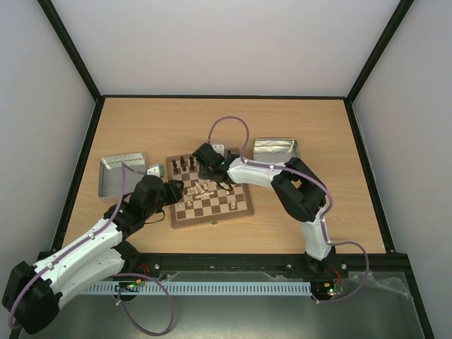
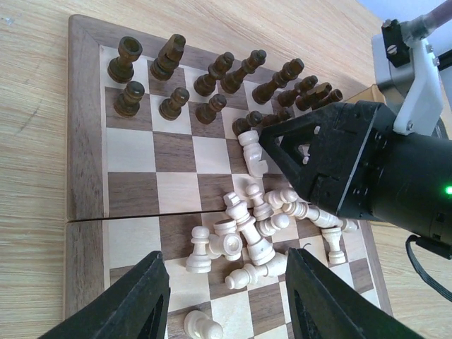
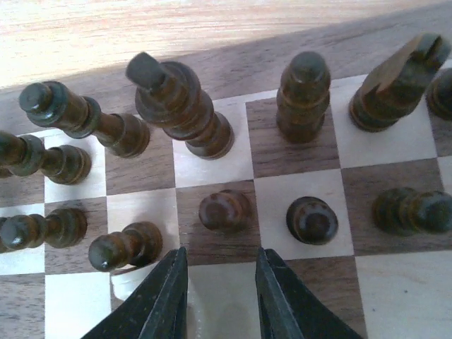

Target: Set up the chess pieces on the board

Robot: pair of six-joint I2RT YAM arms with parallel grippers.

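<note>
Dark pieces stand in rows at the back of the chessboard [image 1: 209, 215]; white pieces [image 2: 248, 231] lie jumbled in the middle, a few upright. My left gripper hangs open over the near left of the board, with nothing between its fingers. My right gripper is over the dark rows, its fingertips low beside a dark pawn [image 3: 225, 210]; a white piece lies just in front of those rows, partly hidden by the right finger pair in the right wrist view. How far the right fingers stand apart is partly visible: they are open.
A metal tray [image 1: 120, 176] sits left of the board, another [image 1: 275, 148] at the back right. The table [image 1: 318, 198] is clear around the board's back and right, apart from my right arm and the metal tray.
</note>
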